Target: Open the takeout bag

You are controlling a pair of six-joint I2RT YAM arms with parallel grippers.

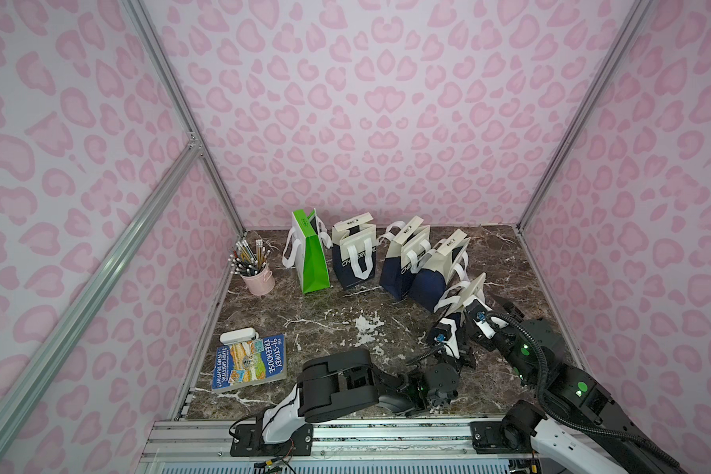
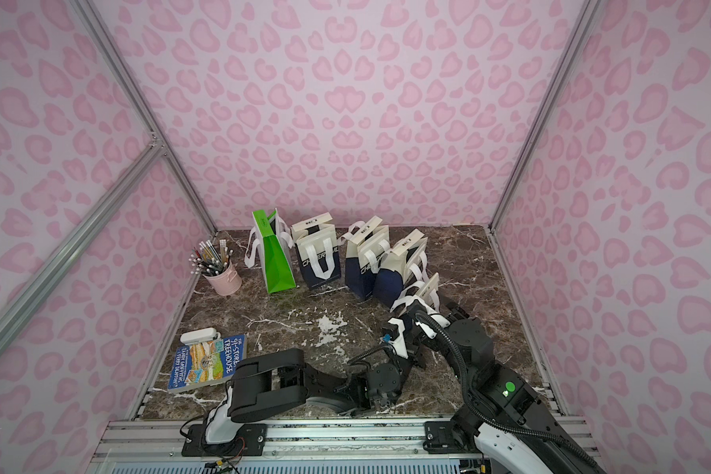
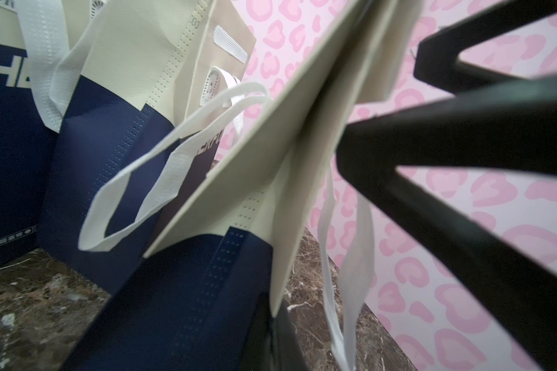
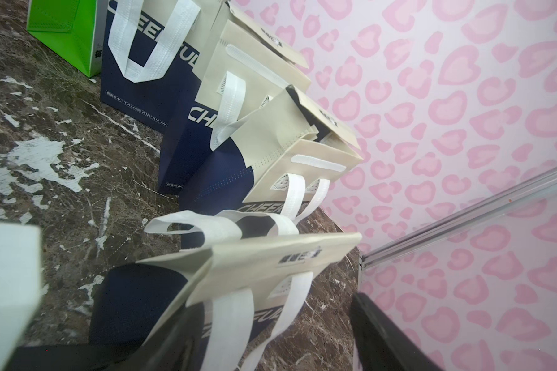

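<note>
A navy and cream takeout bag point(image 4: 291, 262) with white handles stands at the front of the bag row, its cream top folded nearly closed. In the left wrist view, the bag's navy side point(image 3: 167, 296) and pointed cream top edges show up close. My left gripper point(image 1: 456, 357) is shut, low at this bag's near side; whether fabric sits between its fingers is unclear. Over the bag's top, my right gripper stands open, with the cream top and handles lying between its spread fingers. Those black fingers point(image 3: 439, 133) appear right of the cream top in the left wrist view.
Several more bags stand behind and left: a navy one point(image 1: 430, 284) close by, others farther along, and a green bag point(image 1: 312, 256). A pink pencil cup point(image 1: 259, 282) and a book point(image 1: 249, 363) lie left. The middle of the marble table point(image 1: 324, 316) is clear.
</note>
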